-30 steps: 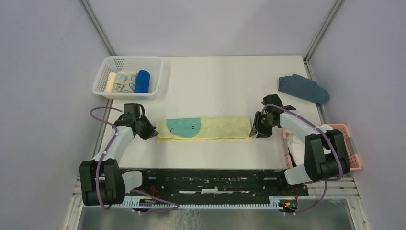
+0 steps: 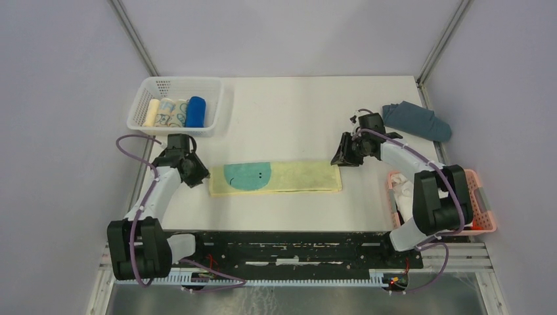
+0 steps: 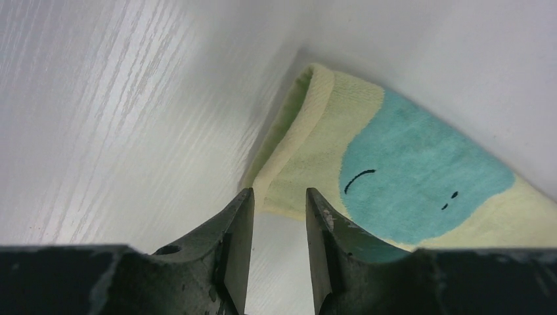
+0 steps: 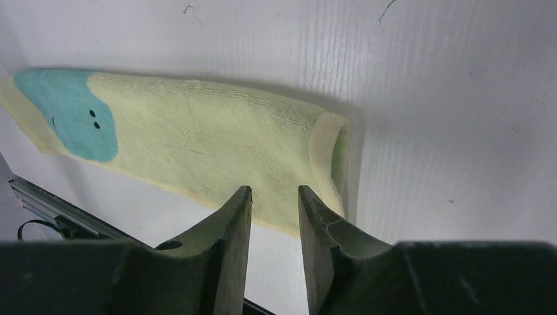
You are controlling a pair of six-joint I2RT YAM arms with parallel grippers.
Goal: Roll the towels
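Note:
A pale yellow towel [image 2: 302,176] with a teal smiling patch lies folded in a long strip across the table's middle, its short ends turned up in folds. My left gripper [image 2: 202,172] is over its left end; in the left wrist view the fingers [image 3: 230,243] stand apart near that folded edge [image 3: 292,134], with nothing visibly held. My right gripper [image 2: 339,160] is over the upper right corner; in the right wrist view its fingertips are apart above the towel [image 4: 164,131], short of the folded right end [image 4: 328,157], holding nothing.
A white basket [image 2: 217,105] with rolled towels stands at back left. Folded dark teal cloth [image 2: 415,121] lies at back right. A pink basket [image 2: 483,203] with white cloth is under the right arm. The table's back middle is clear.
My right gripper has moved up toward the back of the table and slightly left. My left gripper has shifted slightly up and left. The towel has shifted slightly left.

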